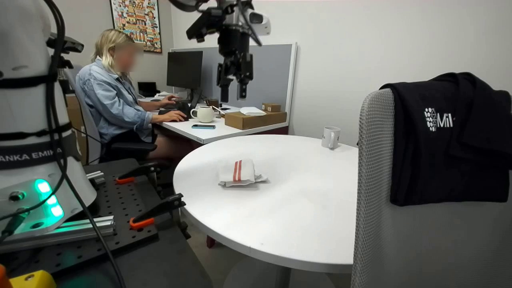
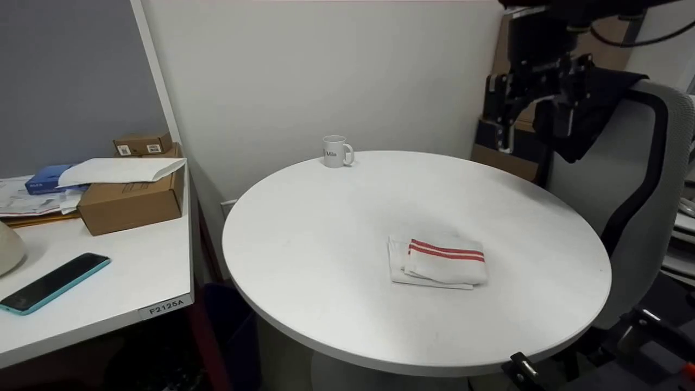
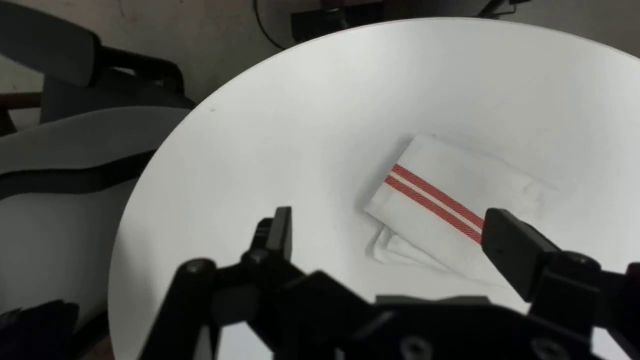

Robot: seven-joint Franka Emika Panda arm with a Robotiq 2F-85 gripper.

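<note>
A white cloth with two red stripes (image 1: pixel 243 172) lies folded on the round white table (image 1: pixel 297 211). In exterior view 2 the same cloth (image 2: pixel 449 264) sits right of the table's middle, its layers slightly offset. High above the tabletop hangs my gripper (image 1: pixel 233 93), clear of the cloth. The wrist view shows its two fingers wide apart, with only the tabletop and part of the cloth (image 3: pixel 432 192) far below; the right finger (image 3: pixel 510 252) covers a bit of the cloth. Nothing is held.
A white mug (image 2: pixel 335 152) stands at the table's far edge by the wall. A grey chair (image 1: pixel 427 240) with a dark garment stands close to the table. A person sits at the desk (image 1: pixel 216 134), which carries boxes and a phone. Most of the tabletop is bare.
</note>
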